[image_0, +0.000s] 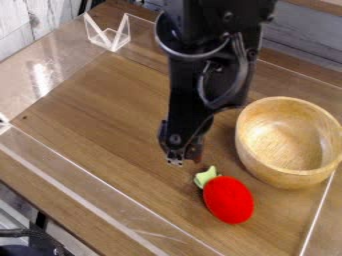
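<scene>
My gripper (182, 154) is black and points down over the middle of the wooden table, left of the wooden bowl (287, 141); its fingertips are above and left of a red object (229, 200) with a pale green top, which lies on the table near the front right. The fingers are seen edge-on, so how far apart they stand is unclear. Nothing shows held at the tips.
The table (94, 130) is clear to the left. A clear plastic V-shaped piece (108, 32) stands at the back left. A wall runs along the back.
</scene>
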